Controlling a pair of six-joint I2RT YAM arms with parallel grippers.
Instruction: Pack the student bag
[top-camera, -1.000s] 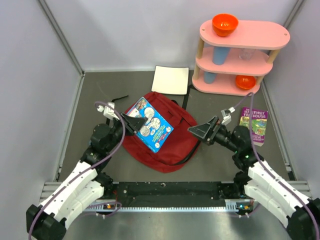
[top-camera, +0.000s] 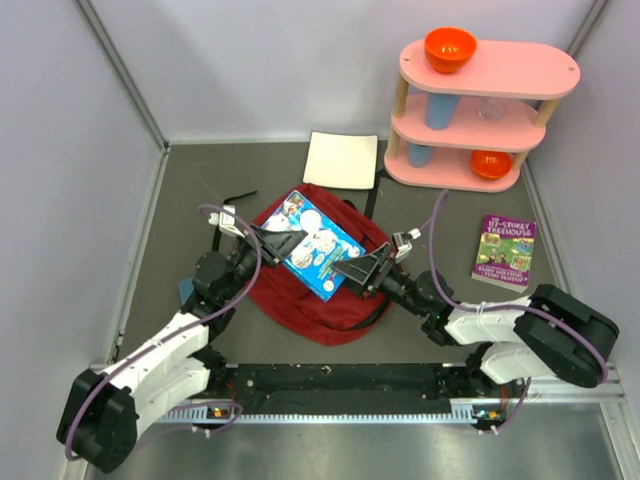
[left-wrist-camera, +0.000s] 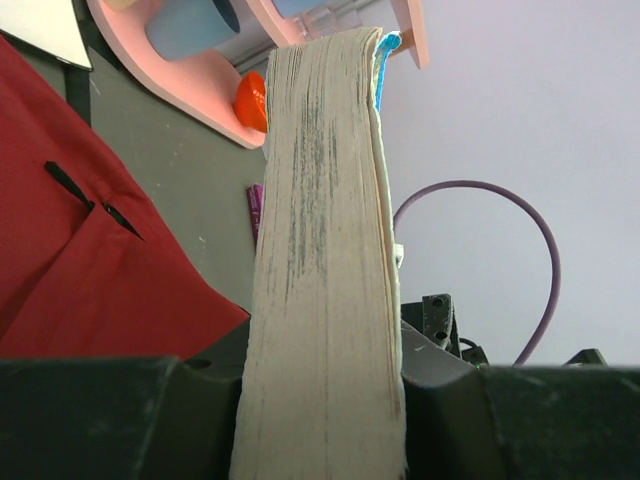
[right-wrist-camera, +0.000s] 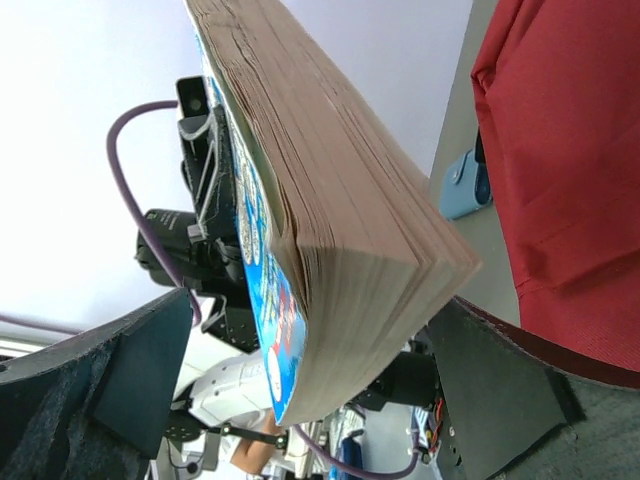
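My left gripper (top-camera: 292, 243) is shut on a thick blue book (top-camera: 318, 238), holding it tilted above the red student bag (top-camera: 300, 310). In the left wrist view the book's page edges (left-wrist-camera: 320, 220) stand upright between the fingers. My right gripper (top-camera: 352, 272) has come to the book's lower right end. In the right wrist view its fingers (right-wrist-camera: 505, 385) are wide apart, and the near corner of the book (right-wrist-camera: 355, 280) reaches into the space between them. The bag lies flat on the grey table; the book and arms cover part of it.
A purple book (top-camera: 504, 252) lies at the right. The pink shelf (top-camera: 478, 123) with bowls and cups stands at the back right. Behind the bag lies a cream flat item (top-camera: 341, 160). A small blue case (right-wrist-camera: 465, 185) sits left of the bag.
My right gripper has moved left from the bag's right side up to the book, still open. The left gripper and its book have shifted slightly right.
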